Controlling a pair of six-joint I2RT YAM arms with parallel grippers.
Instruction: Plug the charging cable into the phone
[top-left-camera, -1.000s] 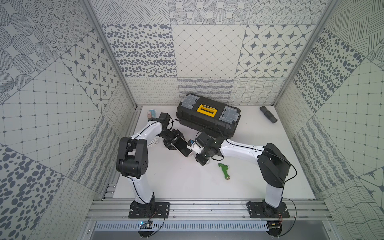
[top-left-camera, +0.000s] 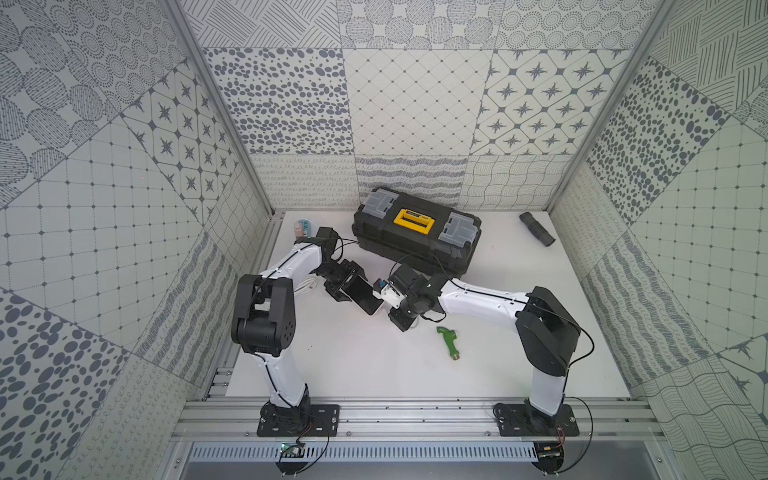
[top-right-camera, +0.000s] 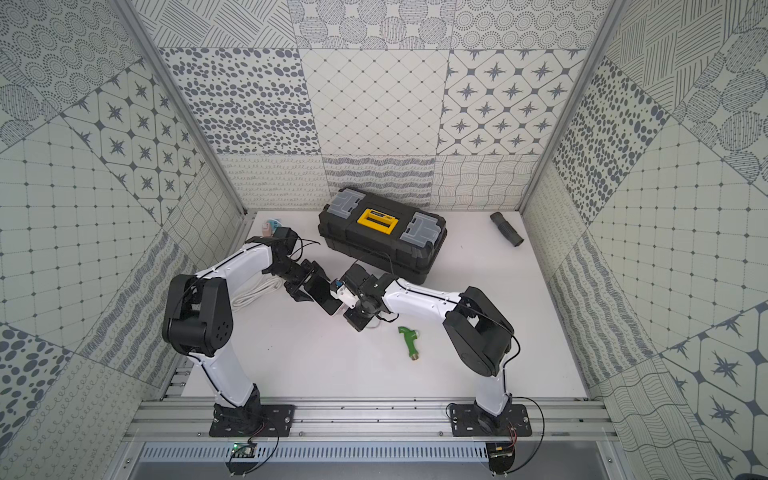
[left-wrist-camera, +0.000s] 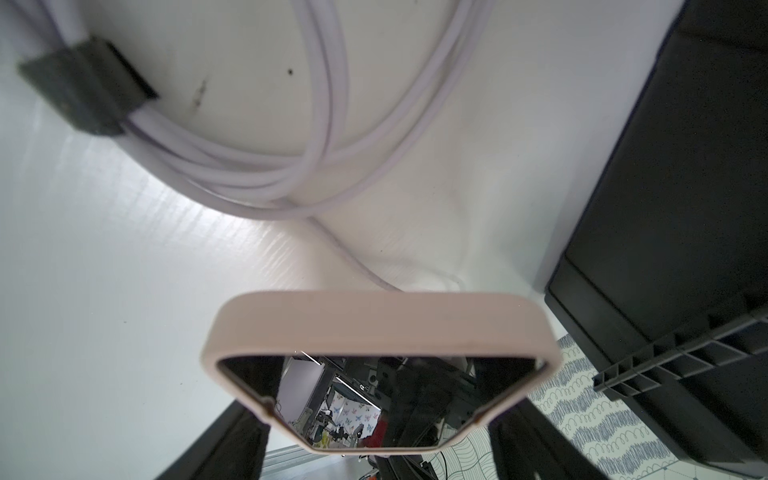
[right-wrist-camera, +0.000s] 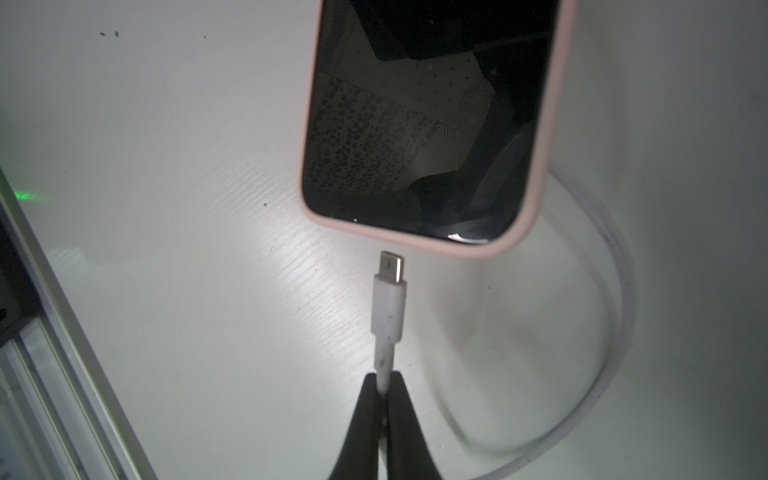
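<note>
My left gripper is shut on the pink-edged phone (left-wrist-camera: 380, 324), its fingers at both long sides. In the right wrist view the phone (right-wrist-camera: 416, 152) hangs screen up, its bottom edge facing the cable. My right gripper is shut on the thin white charging cable just behind the plug (right-wrist-camera: 389, 308). The metal tip points at the phone's bottom edge, a small gap short of it in this view and left of that edge's middle. The port itself is not visible. In the top left view the right gripper hides the plug.
The cable's coiled bundle (left-wrist-camera: 240, 172) lies on the table below the left gripper. A black toolbox (top-left-camera: 416, 228) stands behind both arms. A green tool (top-left-camera: 449, 342) lies in front of the right arm, near the front middle of the table.
The phone and left gripper have shifted very slightly left, a little away from the right gripper. The right arm is almost still. Both grips look unchanged.
</note>
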